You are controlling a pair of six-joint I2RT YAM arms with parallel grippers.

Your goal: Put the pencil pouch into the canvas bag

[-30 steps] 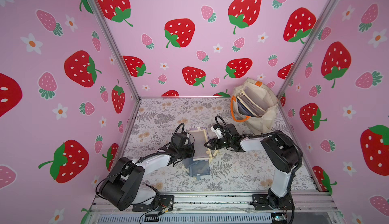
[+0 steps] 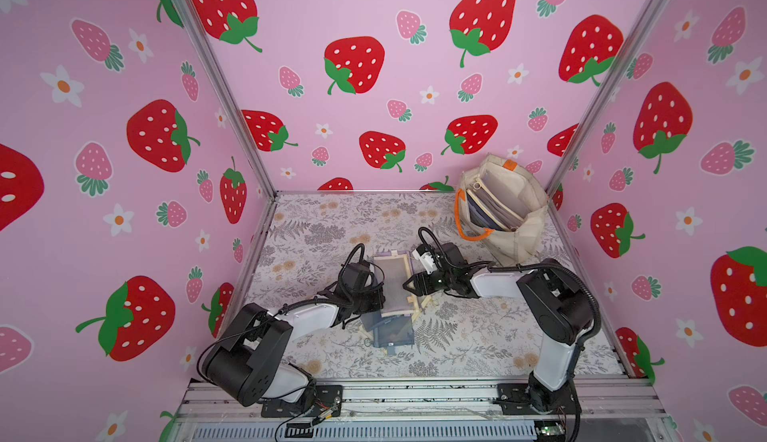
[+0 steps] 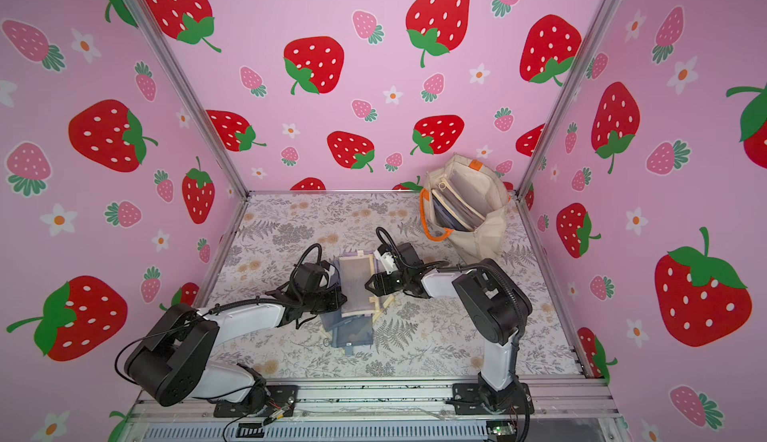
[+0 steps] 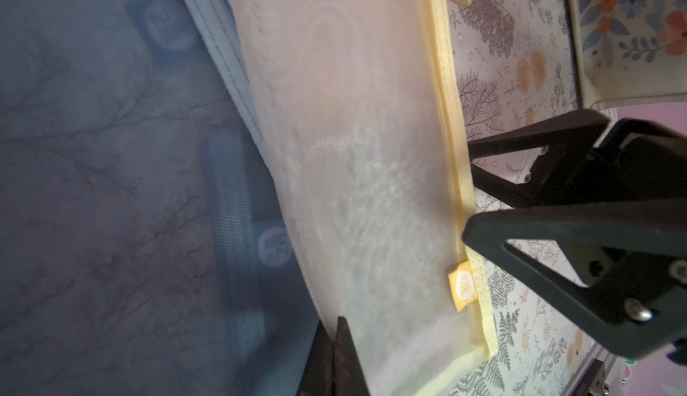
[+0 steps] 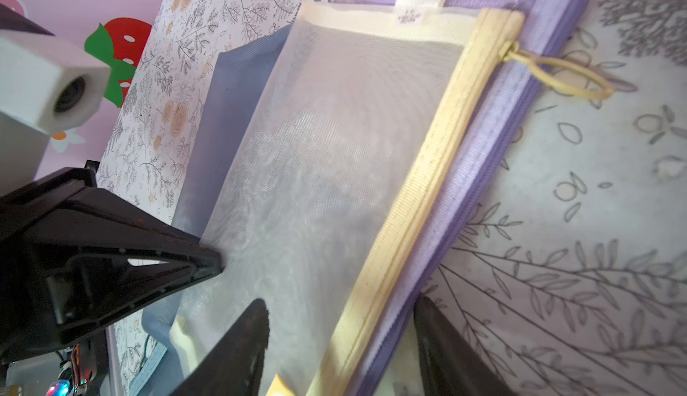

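A cream mesh pouch with a yellow zip edge lies on a purple-edged pouch and blue pouches. My left gripper is shut at the cream pouch's left side, its mesh edge pinched at the fingertips. On the opposite side my right gripper stands part open; the yellow and purple zip edges run between its fingers, without being clamped. The canvas bag stands upright at the back right, mouth open, orange handles showing. Some pouches are inside it.
Another blue pouch lies toward the front of the stack. Clear patterned tabletop extends at the back left, and between the right arm and the front rail there is free room.
The left gripper has stayed nearly still; its arm's base segment shifted slightly. The bag has not moved.
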